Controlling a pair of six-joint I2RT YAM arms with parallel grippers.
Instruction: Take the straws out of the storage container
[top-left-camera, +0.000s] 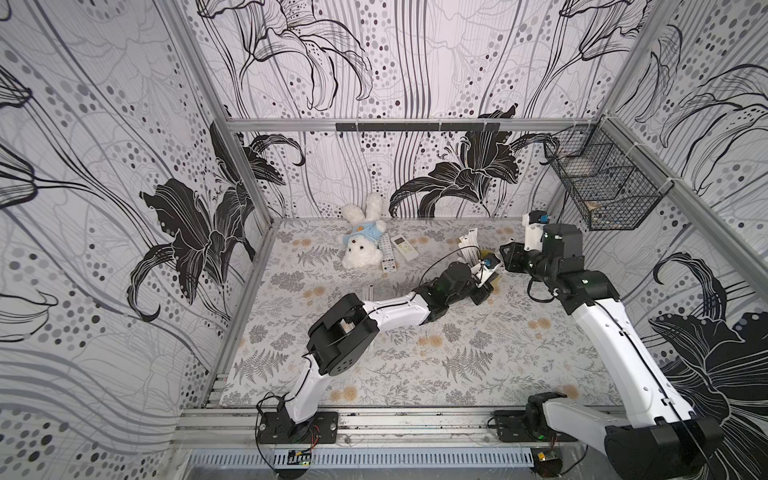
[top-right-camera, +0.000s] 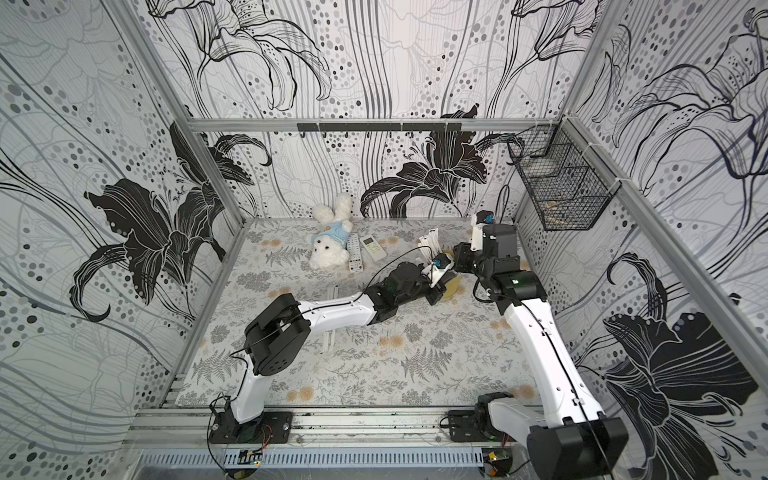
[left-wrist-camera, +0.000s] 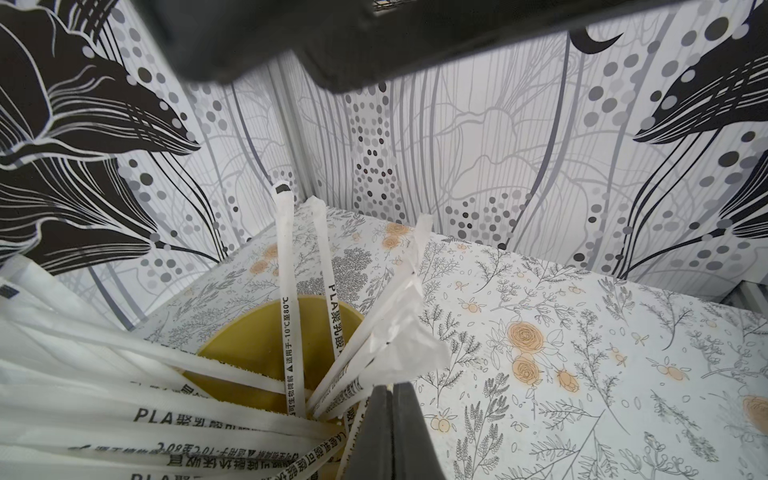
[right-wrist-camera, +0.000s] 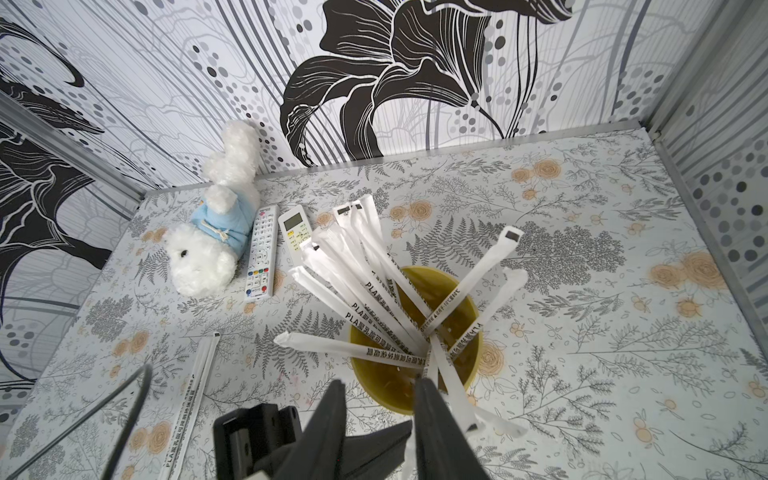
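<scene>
Many white paper-wrapped straws (right-wrist-camera: 376, 312) fan out of a round olive-yellow container (right-wrist-camera: 382, 390) in the right wrist view. My left gripper is shut at the container's near side, close against some wrapped straws, and no straw shows between its fingers. The same container (left-wrist-camera: 248, 336) and straws (left-wrist-camera: 288, 344) fill the lower left of the left wrist view. Above and to the container's near side, my right gripper stands open with nothing held. Long white wrapped straws (right-wrist-camera: 188, 408) also lie on the table, left of the container.
A white plush rabbit (right-wrist-camera: 209, 252), a long remote (right-wrist-camera: 262, 252) and a small remote (right-wrist-camera: 296, 228) lie at the back left. A black wire basket (top-left-camera: 604, 180) hangs on the right wall. Open table spreads in front and to the container's right.
</scene>
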